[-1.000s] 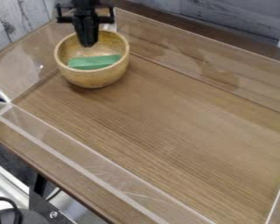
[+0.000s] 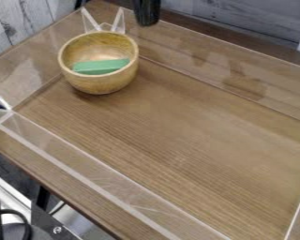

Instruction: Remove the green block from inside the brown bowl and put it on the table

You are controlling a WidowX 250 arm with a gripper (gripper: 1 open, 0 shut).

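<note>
A green block (image 2: 100, 67) lies inside the brown bowl (image 2: 104, 82), which stands at the upper left of the table. My gripper (image 2: 146, 19) shows only as a dark shape cut off by the top edge of the view, up and to the right of the bowl and apart from it. Its fingers are too small and dark to make out.
The wooden table (image 2: 197, 122) is bare across the middle and right. A white pronged shape (image 2: 105, 21) shows just behind the bowl. Clear strips run along the table's left and front edges, with dark equipment and cables below at the lower left.
My gripper has risen from over the bowl's back rim and shifted to the right. The bowl stays in place, with the green block still in it.
</note>
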